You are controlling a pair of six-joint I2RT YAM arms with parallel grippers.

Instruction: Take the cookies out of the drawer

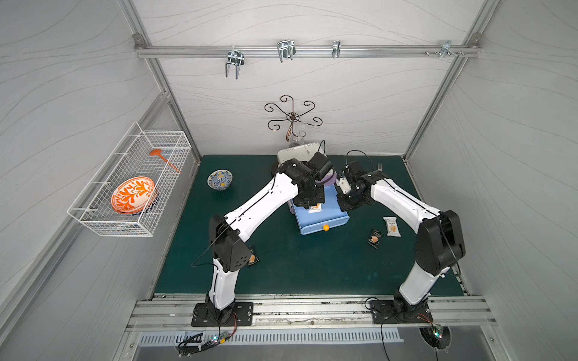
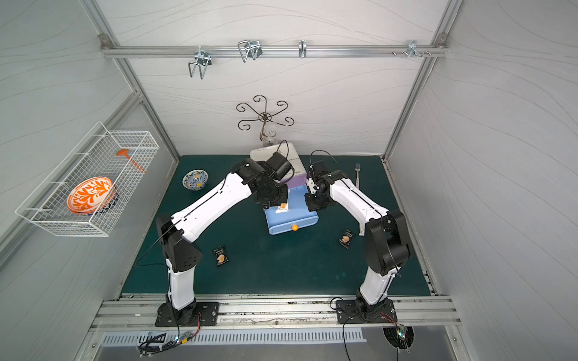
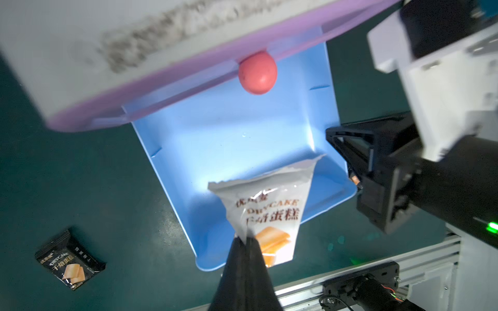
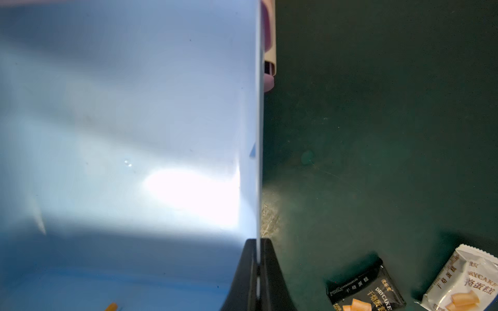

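A white cookie packet [image 3: 269, 215] hangs above the blue drawer [image 3: 223, 134], pinched at one side by my left gripper, which is shut on it. In the left wrist view no other packet shows in the drawer. My right gripper is shut on the drawer's right side wall, one finger on either face of it. The drawer is pulled out from the white and lilac cabinet [image 3: 171, 57]. Outside it on the table, a black packet [image 4: 365, 290] and a white packet [image 4: 461, 282] lie to the right, and another black packet [image 2: 221, 255] to the left.
A patterned bowl [image 1: 219, 179] stands at the back left. The wire basket [image 1: 141, 180] holding orange dishes hangs on the left wall. A fork [image 2: 357, 171] lies at the far right. Open green table stretches in front of the drawer.
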